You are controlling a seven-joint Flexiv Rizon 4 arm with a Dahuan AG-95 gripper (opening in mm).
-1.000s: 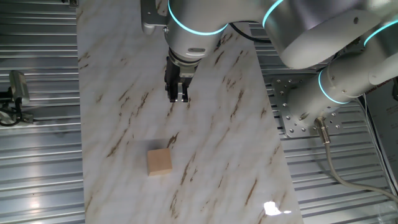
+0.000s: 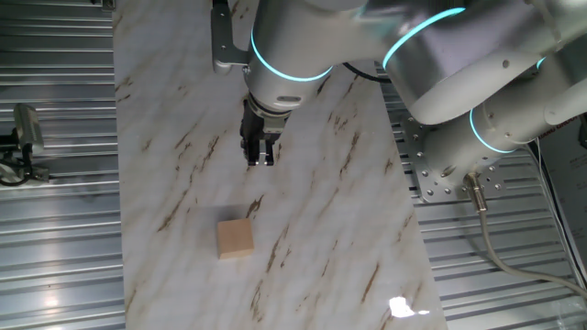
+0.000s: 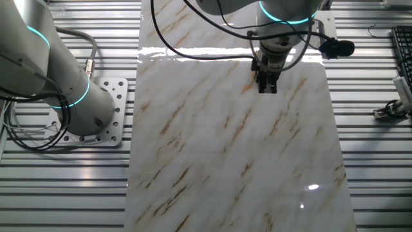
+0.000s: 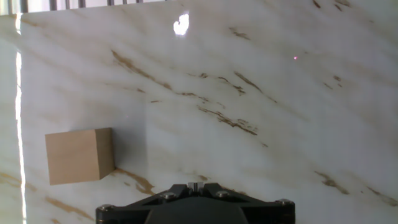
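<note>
A plain wooden block (image 2: 235,238) rests on the marble-patterned tabletop (image 2: 321,220), left of centre in exterior view 1. In the wrist view the same block (image 4: 73,158) lies at lower left, with two of its faces visible. My gripper (image 2: 260,163) hangs above the table, higher in the picture than the block and clearly apart from it. At the bottom of the wrist view, the fingertips of the black gripper come together at the centre, shut, and nothing shows between them. Exterior view 2 shows the gripper (image 3: 268,91) pointing down, but not the block.
Ribbed metal decking (image 2: 60,238) borders the tabletop. A small device on a stand (image 2: 25,133) is off to the left, and a keyboard (image 3: 403,48) lies at the edge of exterior view 2. Cables loop around the arm. Most of the tabletop is bare.
Over the last second my gripper has shifted a little down and slightly left in exterior view 1, closer to the block in the picture. The block has stayed put.
</note>
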